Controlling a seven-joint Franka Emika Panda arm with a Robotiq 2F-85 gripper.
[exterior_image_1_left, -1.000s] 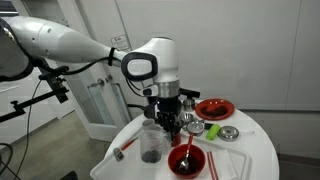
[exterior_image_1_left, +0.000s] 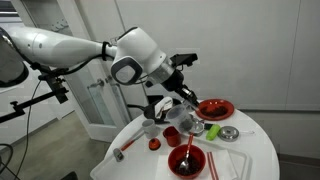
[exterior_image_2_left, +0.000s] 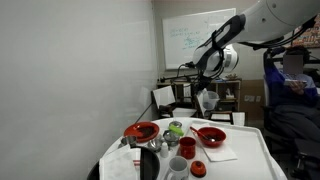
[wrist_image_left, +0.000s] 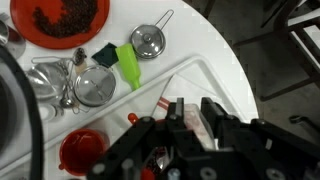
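Note:
A clear container (exterior_image_1_left: 181, 112) hangs tilted above the table, with my gripper (exterior_image_1_left: 191, 98) shut on it. In exterior view 2 the same see-through container (exterior_image_2_left: 208, 100) shows raised well above the tabletop. Below it in exterior view 1 is a red bowl (exterior_image_1_left: 174, 163) with something dark inside and a red-handled utensil (exterior_image_1_left: 190, 146) leaning in it. From the wrist, the fingers (wrist_image_left: 176, 112) stand close together; the fingers and what they grip cover most of the red bowl. What the container holds is too small to tell.
A red mug (wrist_image_left: 82, 150), clear glasses (wrist_image_left: 95, 86), a green utensil (wrist_image_left: 128, 66) and a small strainer (wrist_image_left: 148, 40) crowd the round table. At the back lies a red plate (exterior_image_1_left: 215, 108). A white tray (exterior_image_1_left: 232, 163) bears the bowl. The table's right edge is mostly clear.
My gripper has risen and moved right with the clear container in it. The container has gone from near upright, low over the left of the tray, to tilted and higher.

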